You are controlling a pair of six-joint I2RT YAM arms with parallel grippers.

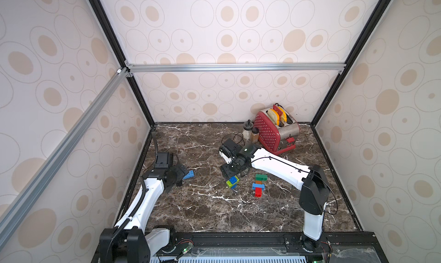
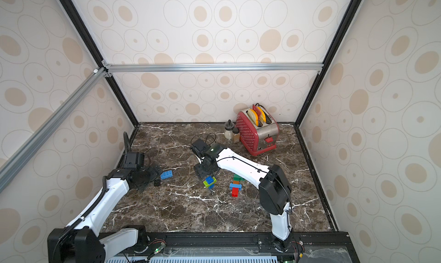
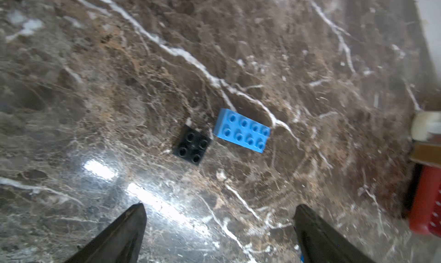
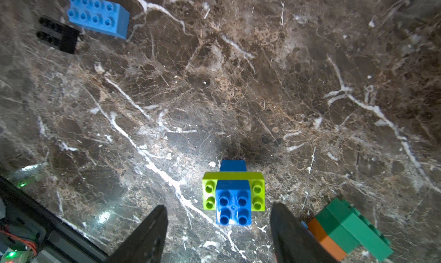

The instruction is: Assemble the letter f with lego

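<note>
A small stack stands upright on the table: a lime brick [image 4: 209, 202] with a dark-blue brick [image 4: 233, 212] on top and more blue [image 4: 233, 165] showing below. My right gripper is open above it, its fingers apart on both sides of the stack, with gaps. Near the table's left side, a blue eight-stud brick [image 3: 242, 130] lies loose close to a black four-stud brick [image 3: 193, 145]. Over there my left gripper is open and empty. Right of the stack, green [image 1: 261, 177], orange, blue [image 1: 258, 186] and red [image 1: 258, 192] bricks form a column.
At the back right stands a red toaster [image 1: 275, 129], with two small shakers [image 1: 248, 130] beside it. Bare marble table [image 1: 206, 212] lies in front of the bricks and at the back left.
</note>
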